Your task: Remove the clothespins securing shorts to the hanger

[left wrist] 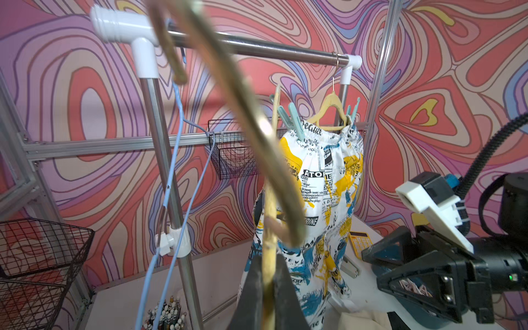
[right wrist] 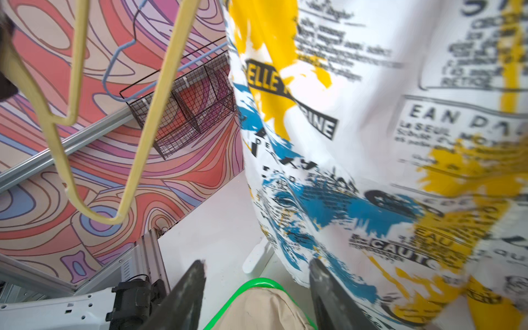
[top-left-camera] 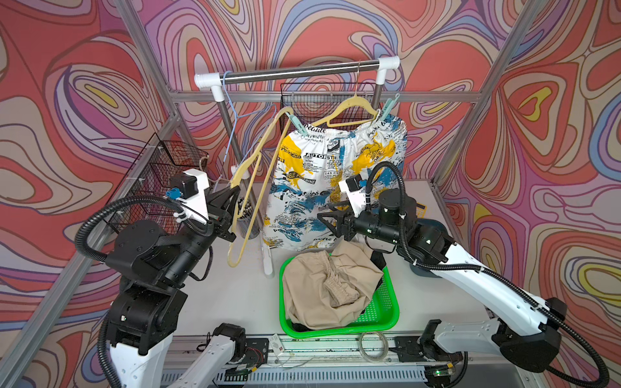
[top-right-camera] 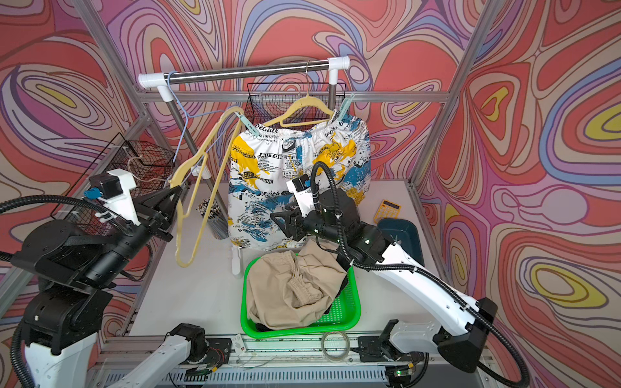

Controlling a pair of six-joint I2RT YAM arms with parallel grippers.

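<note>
White shorts (top-left-camera: 317, 187) with blue and yellow print hang in front of the rack. A pale teal clothespin (top-left-camera: 297, 124) grips their left waist corner; another clothespin (top-left-camera: 389, 106) is at the right corner. A yellow hanger (top-left-camera: 349, 104) hangs from the rod behind them. My left gripper is shut on a yellow hanger (left wrist: 269, 231), held upright left of the shorts, its upper end beside the left clothespin. Whether that pin grips this hanger is unclear. My right gripper (top-left-camera: 322, 213) is open and empty in front of the shorts' lower part, below both clothespins.
Beige clothing lies in a green basket (top-left-camera: 394, 320) at the table front. A blue hanger (top-left-camera: 231, 123) hangs at the rod's left end. Black wire baskets (top-left-camera: 181, 155) stand left. A dark blue bin (top-right-camera: 407, 242) is at right.
</note>
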